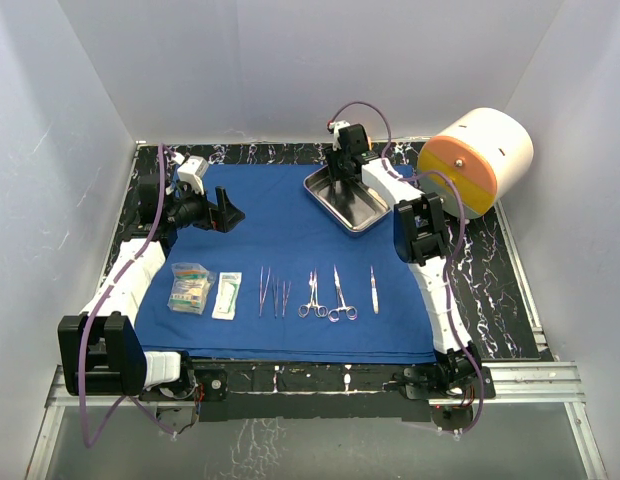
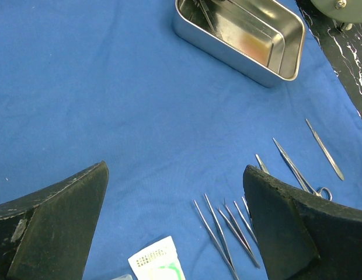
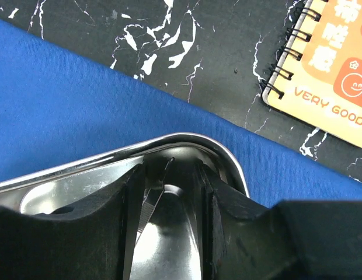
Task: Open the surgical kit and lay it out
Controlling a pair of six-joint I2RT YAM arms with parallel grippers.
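Observation:
Over the back left end of the metal tray (image 1: 360, 230), my right gripper (image 1: 335, 172) points down, open. In the right wrist view a thin metal instrument (image 3: 147, 213) lies in the tray between its open fingers, not clamped. Along the front of the blue cloth lie several tweezers (image 1: 262, 295), a hemostat (image 1: 312, 300), scissors (image 1: 338, 295) and a scalpel (image 1: 374, 290). My left gripper (image 1: 226, 212) is open and empty above the cloth's left side, away from the tools.
A clear bag of packets (image 1: 192, 288) and a white-green packet (image 1: 227, 296) lie front left. A large white cylinder with an orange rim (image 1: 490, 160) stands right of the tray. A spiral notebook (image 3: 327, 76) rests behind it. Mid-cloth is bare.

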